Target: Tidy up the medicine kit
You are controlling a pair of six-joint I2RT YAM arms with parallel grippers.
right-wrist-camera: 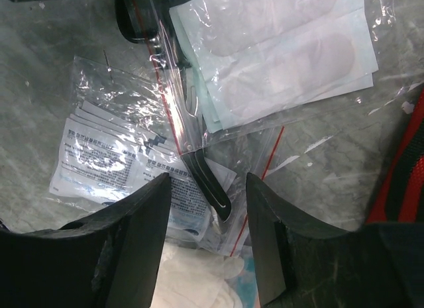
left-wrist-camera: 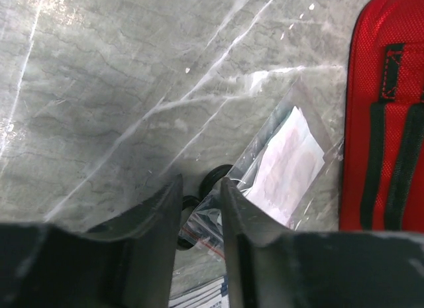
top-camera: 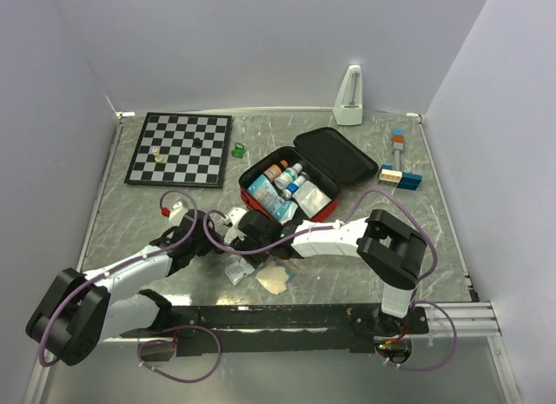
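A clear zip bag with pale pads (right-wrist-camera: 278,63) lies on the table beside the medicine kit (top-camera: 333,206). Dark scissors, with black handle rings (left-wrist-camera: 213,179) and a black-sheathed tip (right-wrist-camera: 211,189), overlap that bag; whether inside or under it, I cannot tell. My left gripper is partly open, fingertips close together at the handle end and bag edge; a firm hold does not show. My right gripper stands open wider, its fingers either side of the sheathed tip. A second clear bag with printed sachets (right-wrist-camera: 119,155) lies below.
Filled with bottles (top-camera: 288,175) and packets, the open kit sits close behind my right gripper. A beige item (top-camera: 273,279) lies near the front edge. The chessboard (top-camera: 180,149), metronome (top-camera: 349,96) and blue blocks (top-camera: 408,181) stand farther back. Both arms are very close together.
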